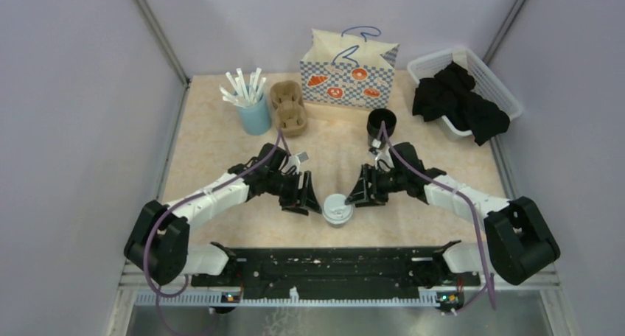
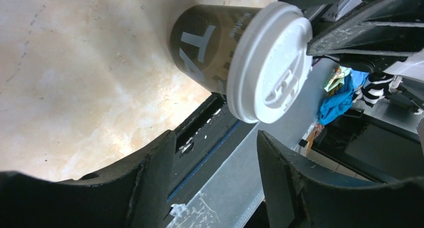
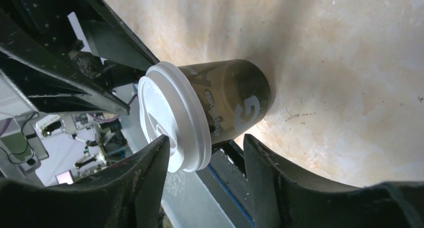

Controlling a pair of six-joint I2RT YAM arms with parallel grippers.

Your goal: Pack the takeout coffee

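A brown coffee cup (image 2: 202, 43) wears a white lid (image 1: 337, 208) and stands upright near the table's front edge, between the two arms. To its left, my left gripper (image 1: 312, 210) is open and empty, one fingertip close to the lid's rim. From the right, my right gripper is open too, its fingers (image 3: 150, 163) near the lid; whether one touches is unclear. Farther back are a pulp cup carrier (image 1: 292, 120) with empty wells and a checkered paper bag (image 1: 348, 82) with blue handles, standing against the wall.
A light blue holder (image 1: 255, 118) full of wrapped straws stands left of the carrier. A black open cup (image 1: 382, 121) sits behind my right arm. At the back right is a white basket (image 1: 504, 93) with black cloth. The table's middle is clear.
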